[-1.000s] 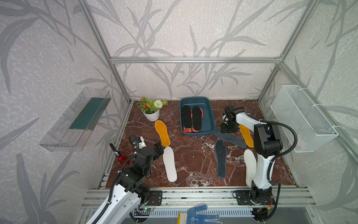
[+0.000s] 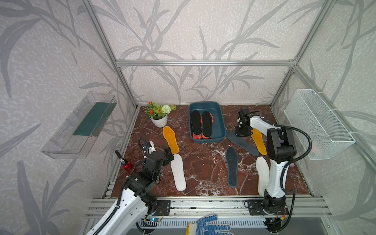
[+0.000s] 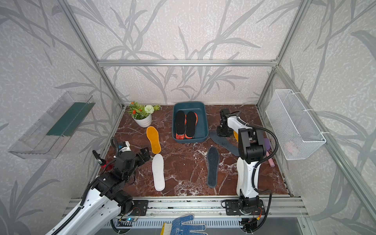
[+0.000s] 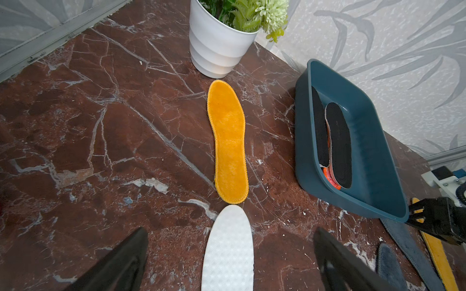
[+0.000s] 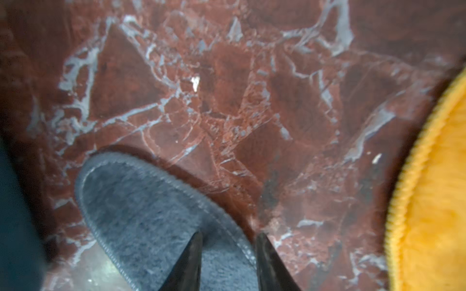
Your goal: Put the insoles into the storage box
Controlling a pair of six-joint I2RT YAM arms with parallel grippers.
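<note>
The blue storage box [image 2: 215, 125] holds two black-and-red insoles [image 2: 196, 121]. My right gripper is low over a grey insole [image 5: 136, 203] right of the box, its fingers apart near that insole's edge. A yellow insole [image 5: 427, 203] lies beside it. My left gripper stands open over the table, above the white insole [image 4: 228, 247] and near another yellow insole [image 4: 228, 140]. A dark grey insole [image 2: 231, 168] lies front centre-right, and a second white insole [image 2: 261, 172] lies partly hidden by my right arm.
A potted plant [image 2: 159, 119] stands back left, a red object [image 2: 127, 166] at the left edge. A wire basket [image 2: 317, 125] hangs on the right wall, a clear tray [image 2: 78, 129] on the left. The centre front is clear.
My right gripper has shifted slightly back and right over the grey insole, whose far end also appears shifted slightly right. My left gripper has moved slightly right and up in the top view.
</note>
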